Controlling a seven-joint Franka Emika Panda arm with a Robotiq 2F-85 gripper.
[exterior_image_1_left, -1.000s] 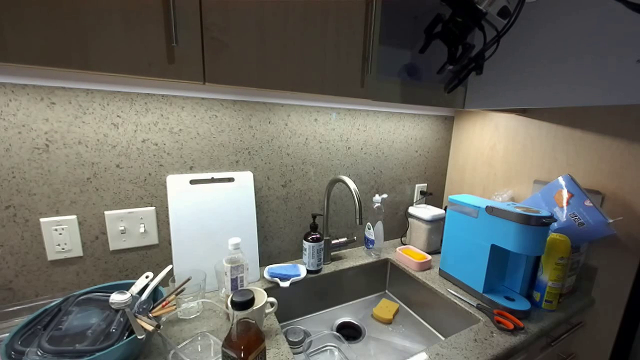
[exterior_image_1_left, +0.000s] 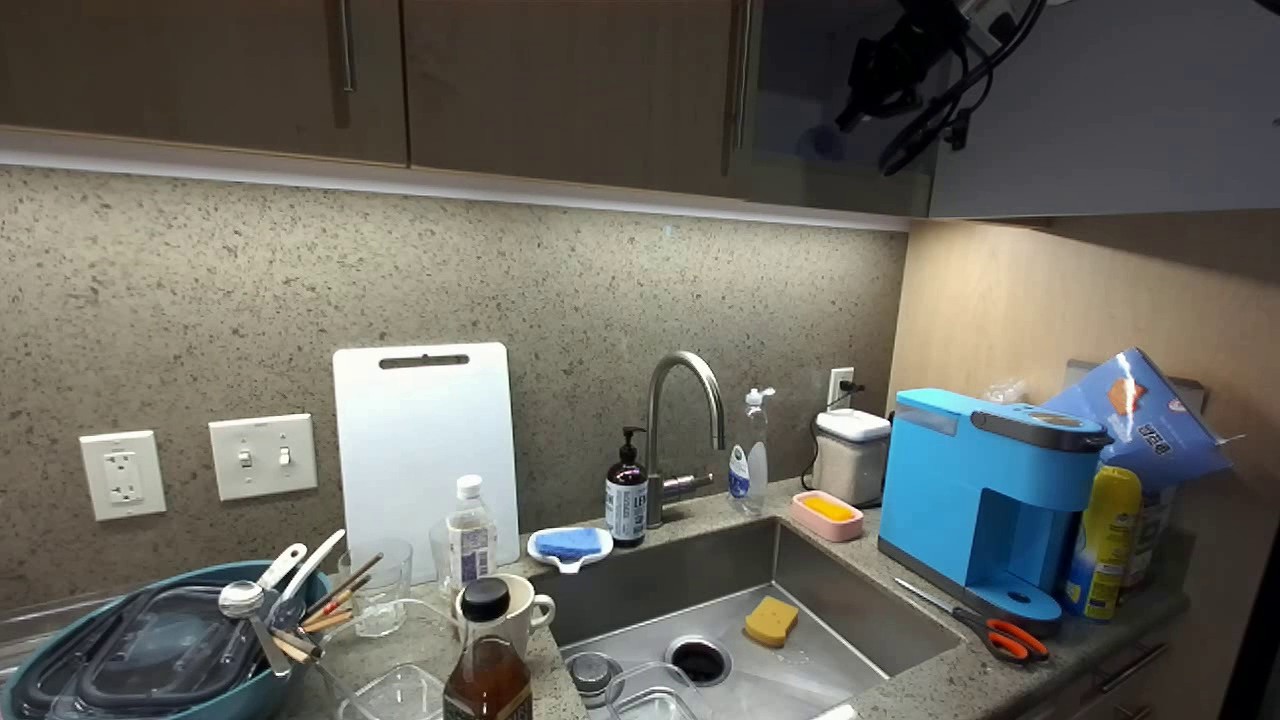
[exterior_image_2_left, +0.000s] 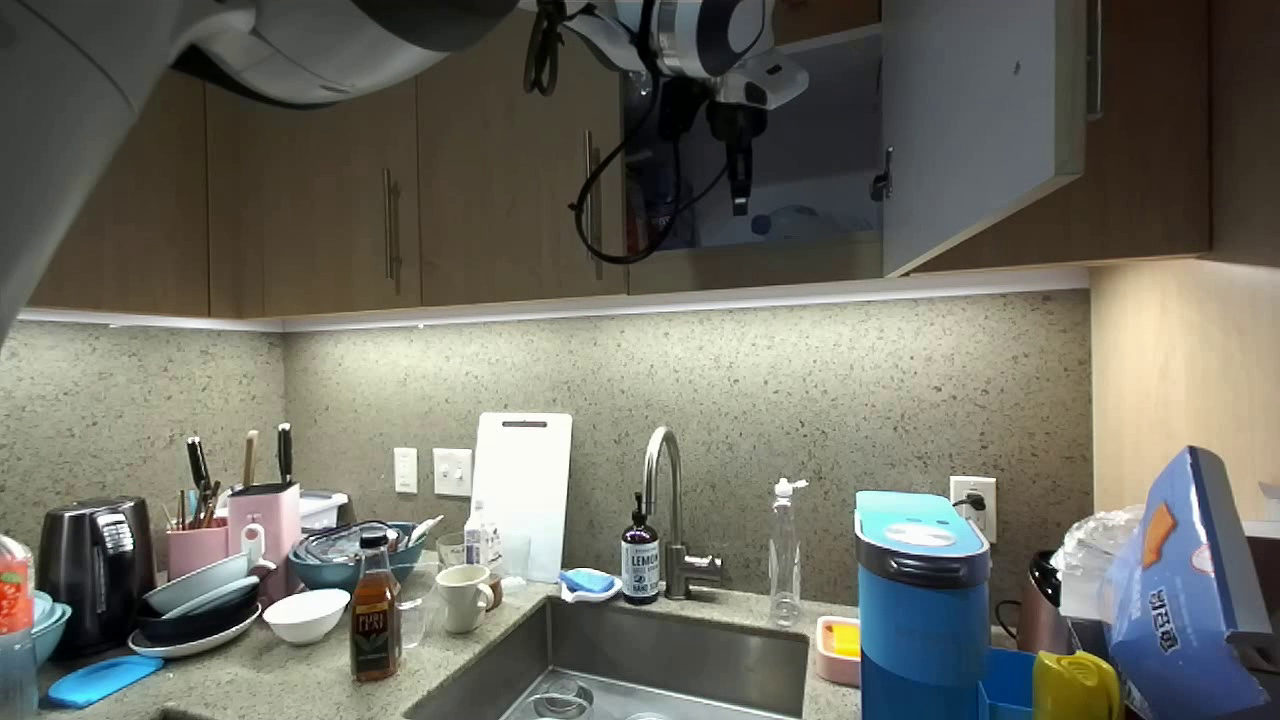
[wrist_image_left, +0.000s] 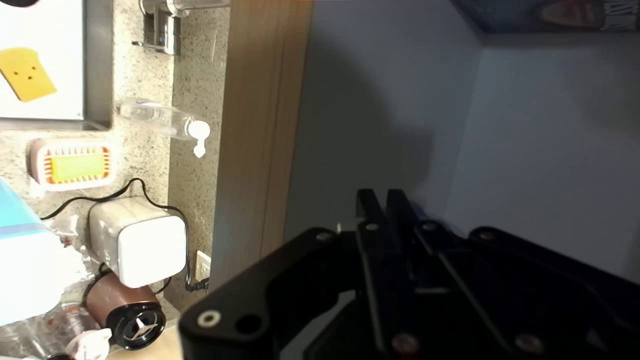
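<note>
My gripper is shut or nearly so, its black fingertips side by side with only a sliver between them and nothing seen held there. In exterior view 2, the gripper (exterior_image_2_left: 740, 206) points down in front of the open upper cabinet. A clear bottle (exterior_image_2_left: 798, 221) with a blue cap (exterior_image_2_left: 762, 224) is inside on the cabinet floor, just right of and behind the fingertips. Exterior view 1 has the gripper (exterior_image_1_left: 847, 121) high at the top right, with the dim round cap (exterior_image_1_left: 823, 143) apart from it. In the wrist view the fingers hide nearly all of the bottle.
The cabinet door (exterior_image_2_left: 984, 120) stands open to the right. A dark printed package (wrist_image_left: 558, 15) is deeper in the cabinet. Below are the sink (exterior_image_1_left: 828, 600), the faucet (exterior_image_1_left: 655, 444), a blue coffee machine (exterior_image_1_left: 936, 480) and orange-handled scissors (exterior_image_1_left: 1014, 642). Cabinet floor right of the bottle looks clear.
My gripper has gone from wide open to shut. Its fingers missed the clear bottle on the cabinet floor and have nothing between them.
</note>
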